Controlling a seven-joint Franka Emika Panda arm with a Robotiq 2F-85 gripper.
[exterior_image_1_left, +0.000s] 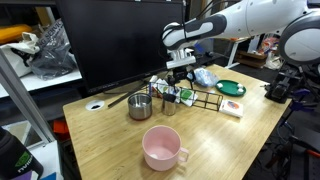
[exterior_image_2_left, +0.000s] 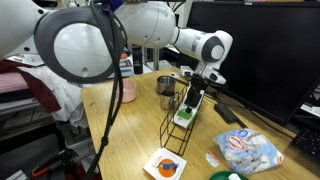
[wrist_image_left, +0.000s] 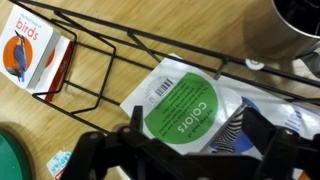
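Observation:
My gripper hangs open over a black wire rack (wrist_image_left: 215, 60), its two dark fingers apart. Below it, inside the rack, lies a flat white card or booklet (wrist_image_left: 180, 105) with a green circle reading "colors". Between the fingertips in the wrist view only this card and a striped item show, and whether the fingers touch anything cannot be made out. In exterior view 2 the gripper (exterior_image_2_left: 188, 92) is low over the rack (exterior_image_2_left: 180, 132), with the green-and-white card (exterior_image_2_left: 184, 116) just in front of it.
A "birds" card (wrist_image_left: 38, 50) lies at the rack's end. A metal cup (wrist_image_left: 283, 28) stands close beside the rack. A metal pot (exterior_image_1_left: 140, 106), pink mug (exterior_image_1_left: 163, 147), green plate (exterior_image_1_left: 231, 88) and plastic bag (exterior_image_2_left: 248, 150) surround it. The table's front is clear except for the pink mug.

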